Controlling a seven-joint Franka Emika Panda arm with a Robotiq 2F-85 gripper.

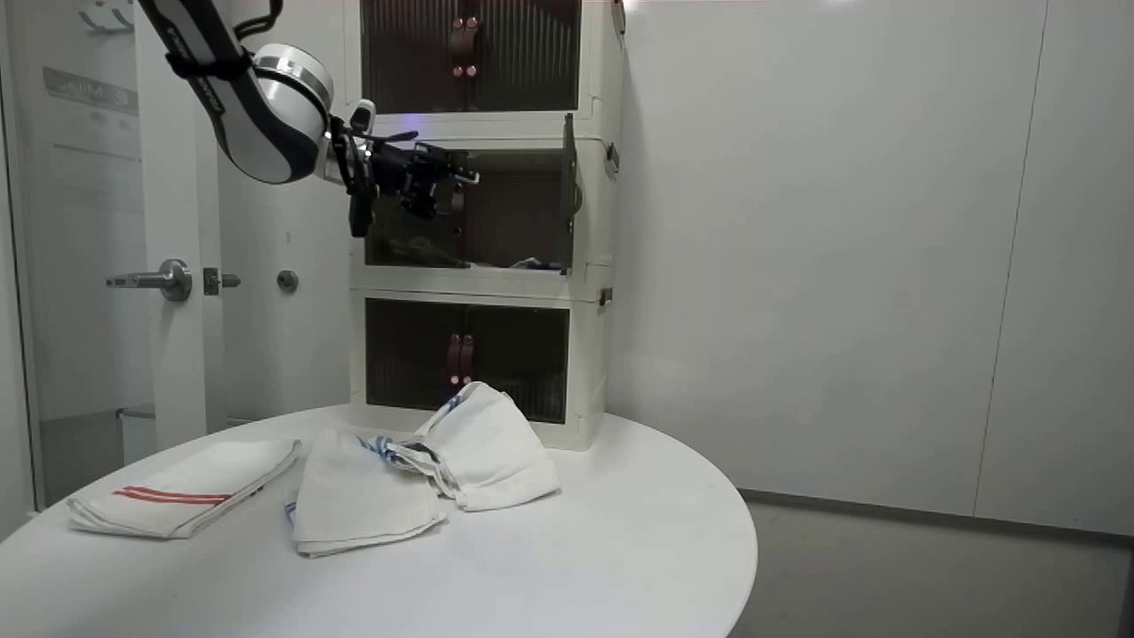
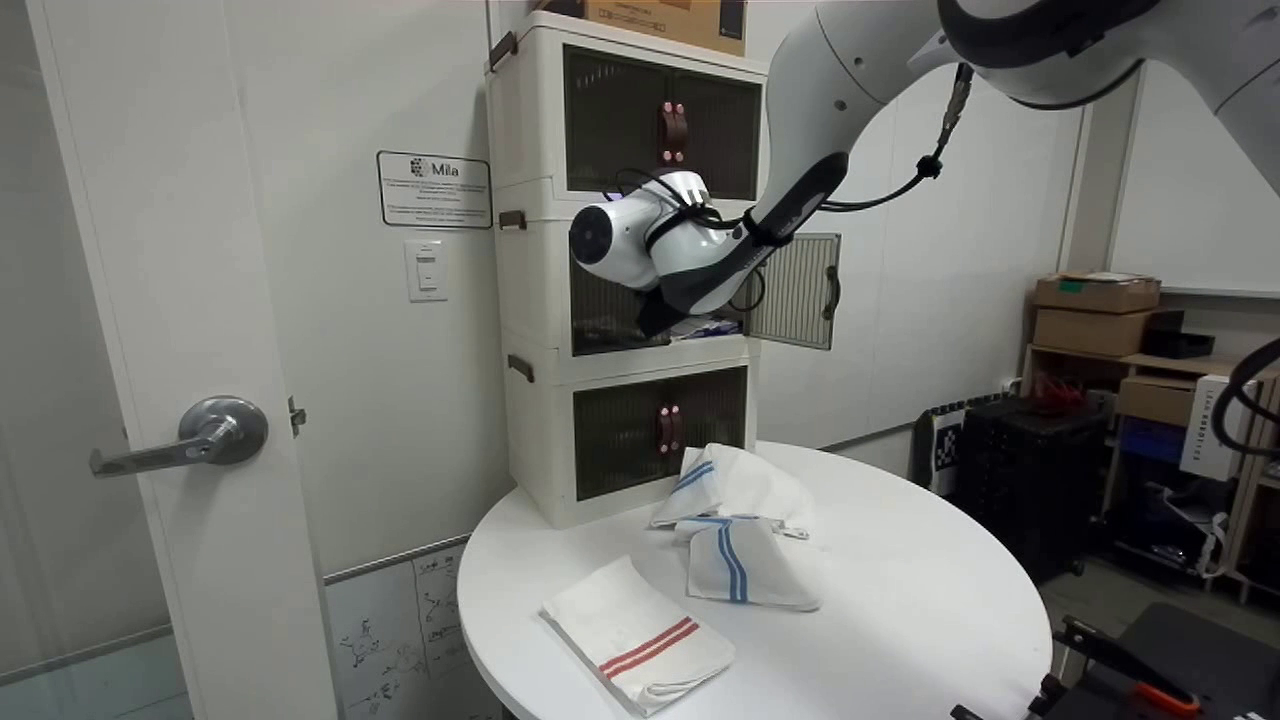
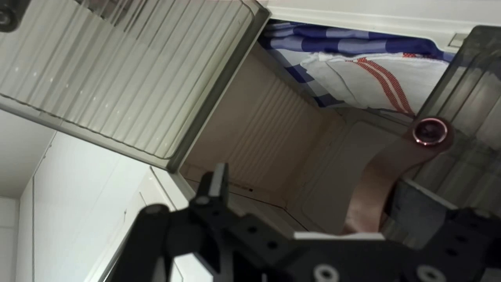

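Observation:
My gripper is in front of the middle cabinet's shut left door, its fingers apart and nothing held between them. In the wrist view, the black gripper spreads across the bottom, and one finger pad shows clearly. A brown strap handle on the shut door appears between the fingers; whether they touch it, I cannot tell. The ribbed right door stands swung out. Inside lie a white towel with red stripes and a blue-checked cloth. The second exterior view hides my gripper behind the arm.
On the round white table lie a red-striped towel, a folded blue-striped towel and a rumpled one against the cabinet. Doors above and below are shut. The table's right side is clear.

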